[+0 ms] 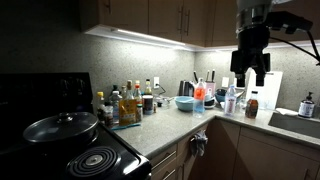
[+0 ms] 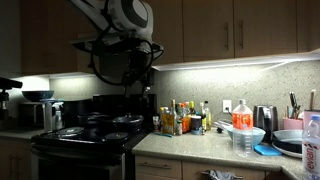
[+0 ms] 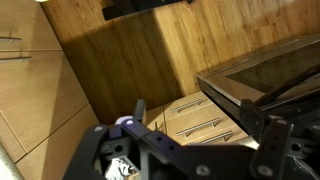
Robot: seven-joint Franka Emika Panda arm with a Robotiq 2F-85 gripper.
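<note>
My gripper point(image 1: 250, 80) hangs high in the air, pointing down, well above the counter in exterior view 1. Its two fingers stand apart with nothing between them. In the wrist view the open gripper has the wooden floor point(image 3: 135, 60) and cabinet drawers point(image 3: 197, 125) far beneath it. A black lidded pan point(image 1: 62, 128) rests on the stove point(image 1: 100, 158). Along the counter stand several bottles point(image 1: 128, 107), a light blue bowl point(image 1: 184, 103) and a large clear bottle with an orange label point(image 2: 242, 130).
Overhead cabinets point(image 1: 150, 18) line the wall. A sink point(image 1: 298, 124) with a soap bottle point(image 1: 307, 105) lies at the right. A cloth point(image 1: 199, 142) hangs at a drawer front. The front stretch of the counter point(image 1: 165, 128) is bare.
</note>
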